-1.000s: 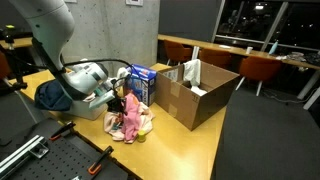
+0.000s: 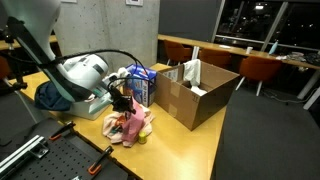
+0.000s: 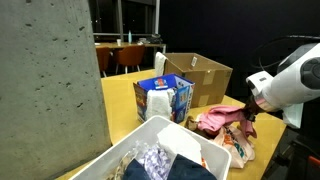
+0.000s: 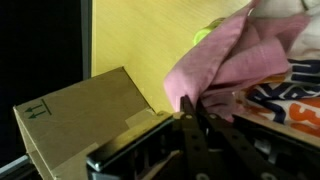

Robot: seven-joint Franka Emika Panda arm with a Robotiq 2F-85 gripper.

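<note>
A pink cloth [image 2: 133, 125] hangs from my gripper [image 2: 126, 103], its upper end bunched at the fingertips and its lower part on the wooden table. In the wrist view it runs up to the gripper, which is shut on it. The other exterior view shows the pink cloth [image 3: 222, 117] stretched toward the gripper [image 3: 244, 112] at the right. Under and beside it lie other fabrics: a pale cloth [image 2: 147, 119] and an orange, black and white printed one [image 4: 298, 98]. The fingertips are partly hidden by cloth.
A white bin [image 3: 95, 168] holds several crumpled fabrics. Beside it stands a blue box [image 3: 180, 92]. A large open cardboard box [image 2: 190, 103] has a white cloth over its rim. A small yellow-green object [image 2: 142, 139] sits near the fabrics; the table's right side is clear.
The arm has shifted left and slightly up in exterior view 1. The pink cloth now rises to the fingertips in a hanging shape, and pale fabric still spreads to its right.
</note>
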